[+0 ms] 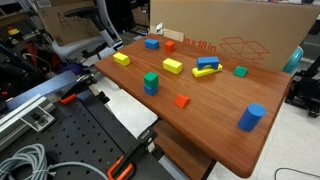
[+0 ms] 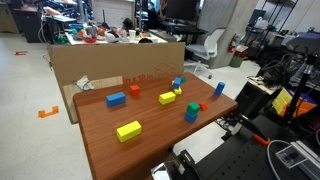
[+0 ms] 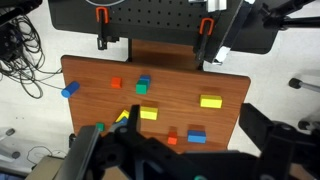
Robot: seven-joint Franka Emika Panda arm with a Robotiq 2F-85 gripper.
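Note:
Seen from above in the wrist view, my gripper is open, its dark fingers wide apart at the lower edge with only the table below between them. On the brown table [image 1: 215, 120] stand a blue cylinder [image 1: 251, 117], a green block [image 1: 151, 77] on a blue block [image 1: 150, 88], and a red block [image 1: 182, 100]. Further back, a blue block [image 1: 207, 62] lies on a yellow one [image 1: 206, 72], beside a small green block [image 1: 240, 71]. Two separate yellow blocks [image 1: 173, 66] [image 1: 121, 59], a blue block [image 1: 152, 43] and a red block [image 1: 169, 46] complete the spread.
A cardboard panel [image 2: 115, 73] stands along the table's far edge. The black robot base platform [image 1: 80, 135] faces the near edge, with a coiled cable [image 1: 30, 160] on it. Bare tabletop lies around the blue cylinder and between the scattered blocks.

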